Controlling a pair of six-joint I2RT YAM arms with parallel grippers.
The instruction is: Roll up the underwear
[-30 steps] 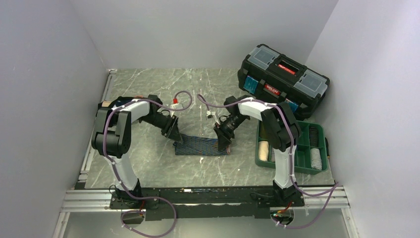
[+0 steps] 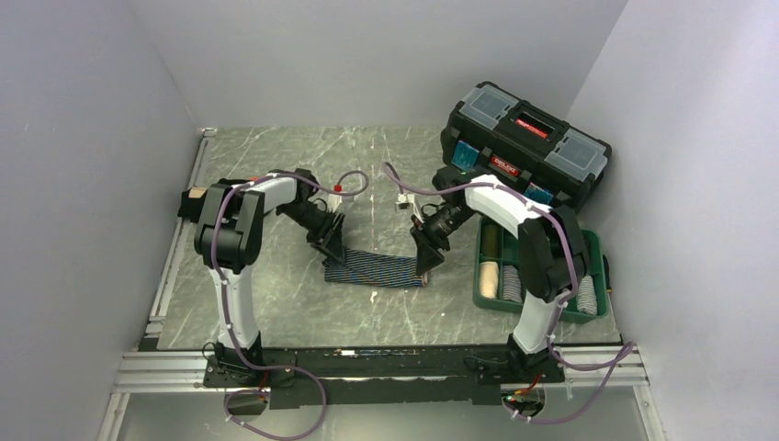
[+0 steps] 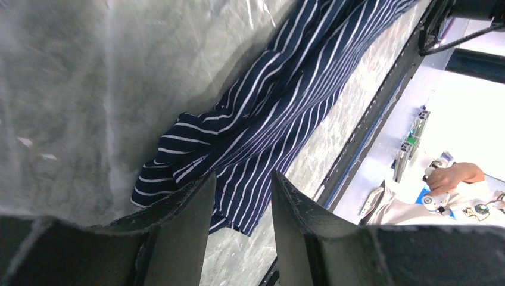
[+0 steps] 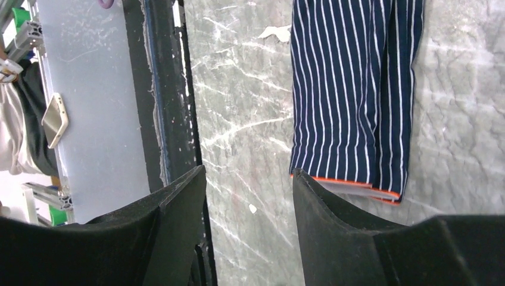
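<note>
The dark blue underwear with thin white stripes [image 2: 372, 268] lies as a flat folded strip on the marble-look table. Its left end [image 3: 238, 179] is rumpled, and my left gripper stands over it with fingers apart; whether cloth lies between them is unclear, but no grip shows. At the right end, a straight edge with orange trim [image 4: 345, 180] shows in the right wrist view. My right gripper is open just off that end, with bare table between its fingers; one fingertip [image 4: 301, 179] appears next to the cloth's corner.
A green divided box [image 2: 485, 299] with rolled items stands on the right. Behind it sits a large black toolbox [image 2: 524, 138]. Dark cloth lies at the far left, partly behind the left arm. The table in front of the underwear is clear.
My right gripper has moved right, toward and past the underwear's right end. My left gripper has shifted right, farther over the left end. The underwear's left end has moved slightly toward the back.
</note>
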